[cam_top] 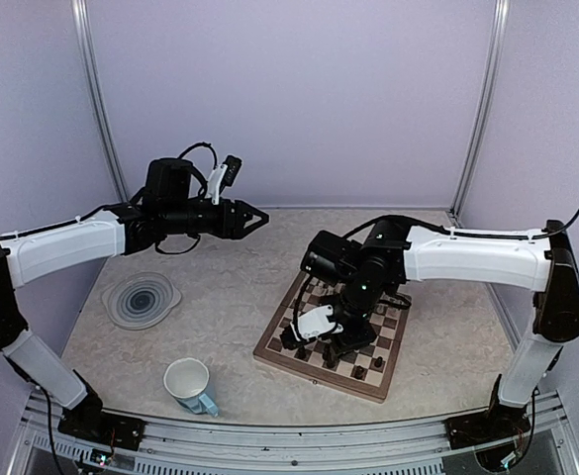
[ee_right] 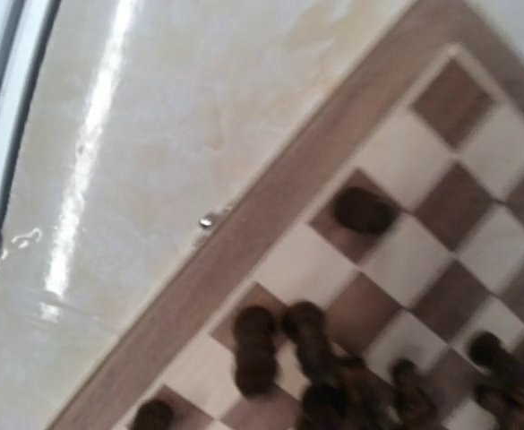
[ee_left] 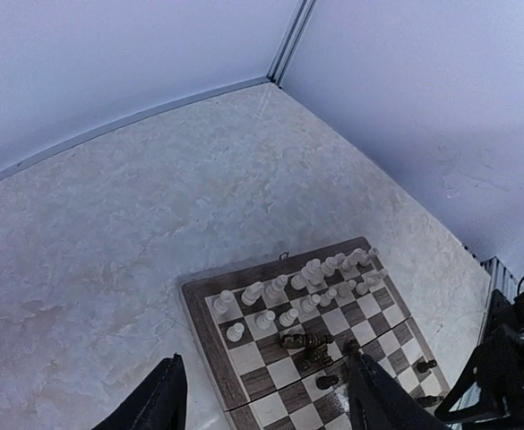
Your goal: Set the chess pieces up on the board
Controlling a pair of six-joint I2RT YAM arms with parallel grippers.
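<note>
The chessboard [cam_top: 270, 347] lies right of centre. In the left wrist view white pieces [ee_left: 236, 332] stand in rows along its far side, and several dark pieces, such as a lying one [ee_left: 305, 341], sit in the middle and near half. The blurred right wrist view shows dark pieces [ee_right: 363, 210] along a board edge and clustered inward. My left gripper [cam_top: 253, 218] hangs open above the table, left of and away from the board, empty. My right gripper [cam_top: 331, 344] is low over the board's near half, its fingertips hidden by its own body in the top view and out of the right wrist view.
A white mug [cam_top: 184, 380] with a blue handle stands near the front, left of the board. A grey round lid [cam_top: 142, 300] lies at the left. The back left of the table is clear.
</note>
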